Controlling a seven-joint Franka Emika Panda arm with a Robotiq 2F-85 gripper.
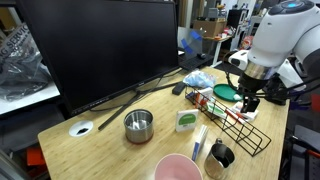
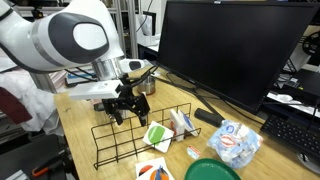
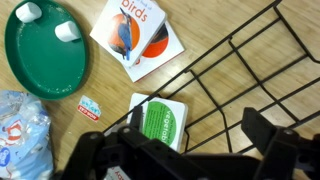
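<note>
My gripper is open with nothing between its fingers, over the black wire rack in the wrist view. Exterior view 2 has the gripper above the rack's far part. A white book with a round green panel lies by the rack's wires, close to one finger. Outside the rack are a small book marked "birds" and a green plate with small white objects on it. In exterior view 1, the gripper hangs over the rack's right side.
A plastic bag lies near the green plate. A large monitor stands on the table. Left of the rack are a metal pot, a pink bowl and a metal cup. Bare table shows at the left.
</note>
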